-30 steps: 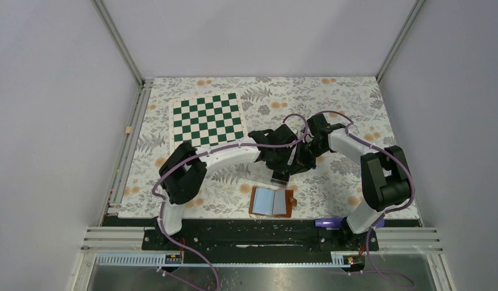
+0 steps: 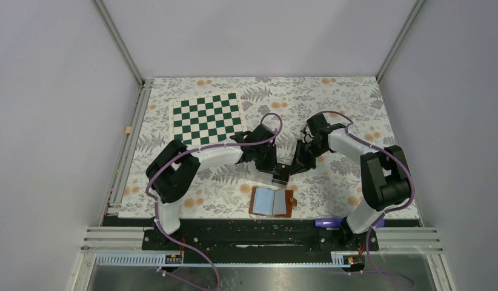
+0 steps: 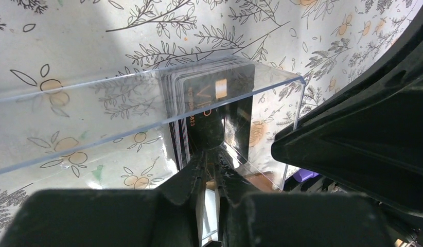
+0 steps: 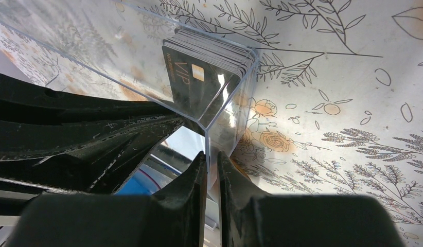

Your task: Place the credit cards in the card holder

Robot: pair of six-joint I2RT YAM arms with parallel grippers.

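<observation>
A stack of black cards, some marked VIP, stands at one end of a clear acrylic box. My right gripper is shut on the box's end corner. My left gripper is over the box beside the cards, its fingertips close to the stack; whether anything is between them is unclear. In the top view both grippers are just behind the open card holder, which has brown edges and pale sleeves and lies near the front edge.
A green checkered board lies at the back left. A purple object lies along the front right edge. The back and right of the patterned surface are largely clear.
My left gripper and arm have moved left from a second ago. The right arm and the box look unchanged.
</observation>
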